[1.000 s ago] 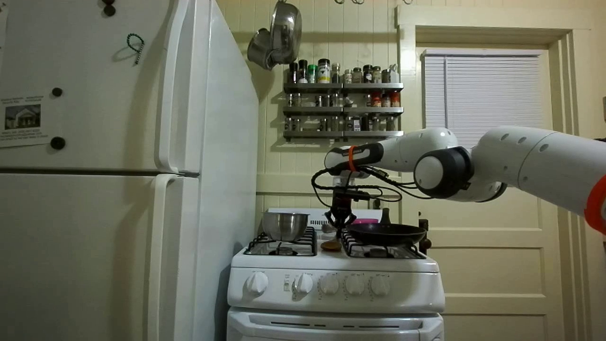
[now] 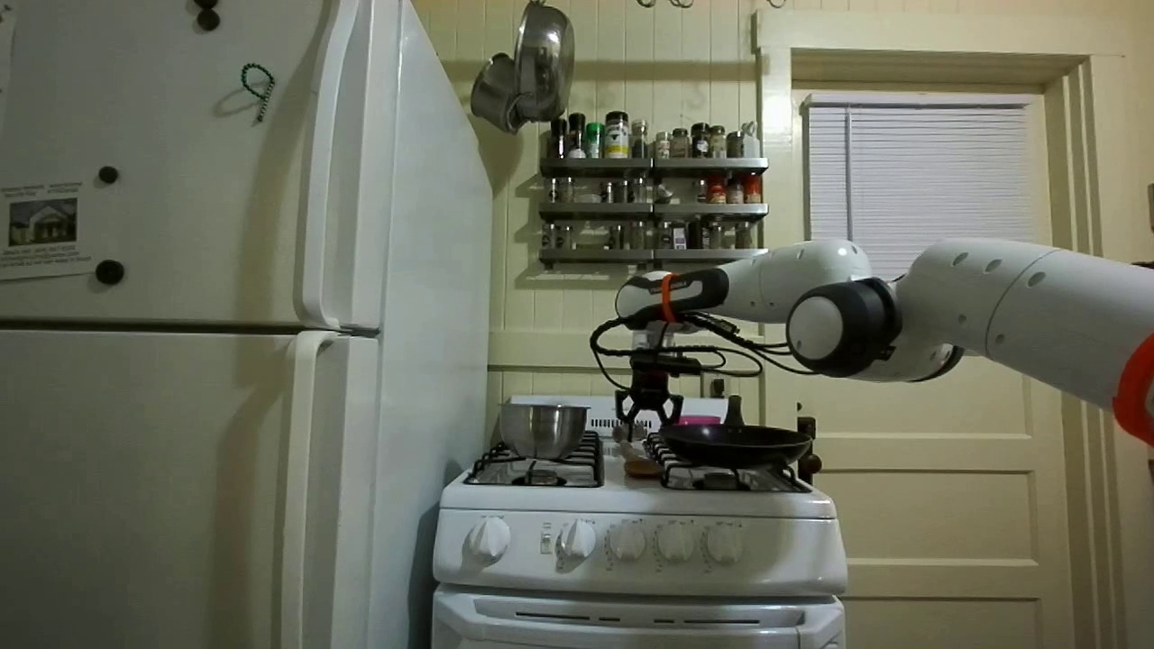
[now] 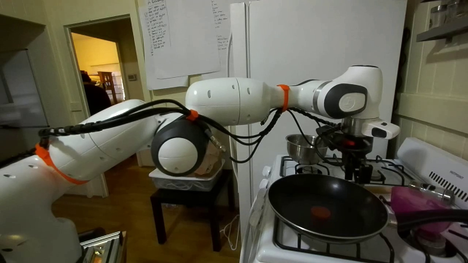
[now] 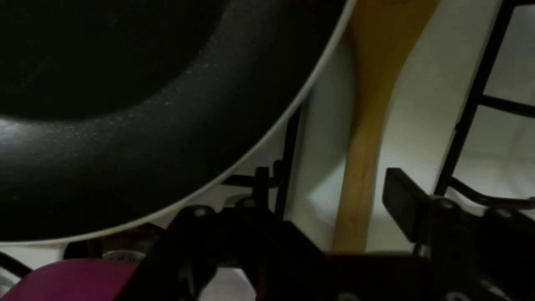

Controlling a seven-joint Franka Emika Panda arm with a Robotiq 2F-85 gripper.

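Note:
A wooden spoon lies on the white stove top between the two burner grates. In exterior view 1 its rounded end faces the front of the stove. My gripper hangs above the middle of the stove, pointing down, with its fingers apart. Seen from the wrist, the spoon's handle runs through the gap between the fingertips, touching neither visibly. Beside the spoon sits a black frying pan on a grate. Part of the handle's far end is hidden behind the gripper.
A steel pot stands on the left burners. Behind the pan is a pink object. The pan's rim comes close to the spoon and gripper. A white fridge borders the stove's left side.
My gripper's fingers have spread apart from shut, and the gripper is slightly higher. The spoon's rounded end has shifted a little to the right, towards the pan.

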